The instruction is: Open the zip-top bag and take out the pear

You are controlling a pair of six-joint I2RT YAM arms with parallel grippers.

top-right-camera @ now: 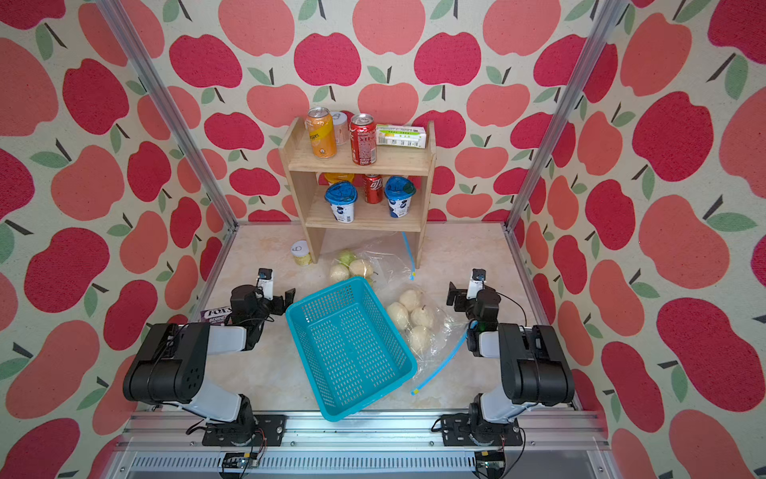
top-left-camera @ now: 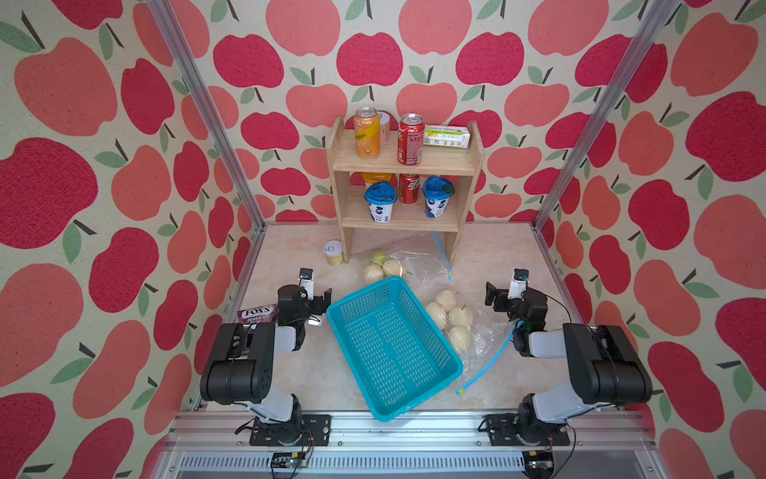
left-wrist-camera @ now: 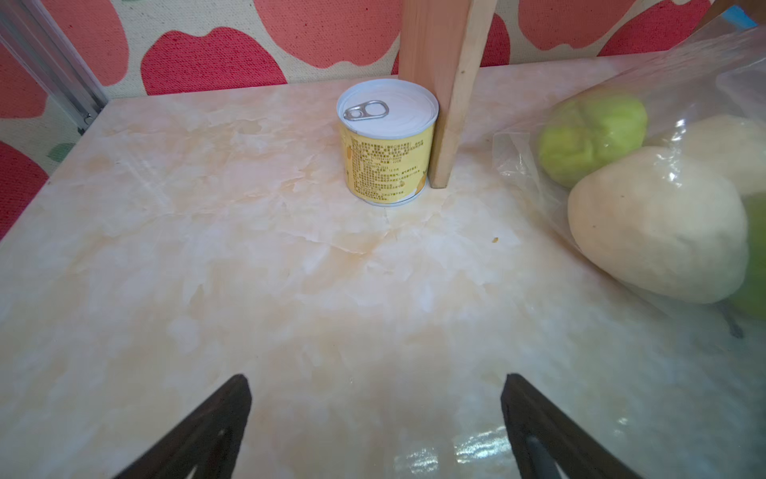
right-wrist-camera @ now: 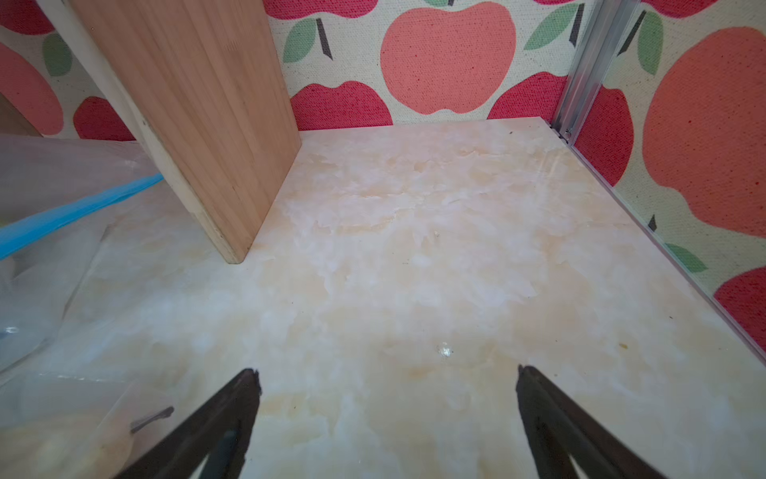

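Observation:
One zip top bag (top-left-camera: pixel 419 263) with several pale and green fruits (left-wrist-camera: pixel 654 223) lies beside the shelf's foot, behind the basket. A second clear bag (top-left-camera: pixel 482 339) with several pale pears (top-left-camera: pixel 459 339) lies right of the basket, its blue zip strip (top-left-camera: pixel 486 367) along the right side. My left gripper (top-left-camera: pixel 317 297) stands open left of the basket, with empty table between its fingers in the left wrist view. My right gripper (top-left-camera: pixel 501 293) is open to the right of the nearer bag, with nothing between its fingers.
A turquoise basket (top-left-camera: pixel 343 319) fills the middle front. A wooden shelf (top-left-camera: pixel 407 166) with cans, tubs and a box stands at the back. A small tin (left-wrist-camera: pixel 387 159) sits by its left post, a Fox's packet (top-left-camera: pixel 257 313) at the left. The back right table is clear.

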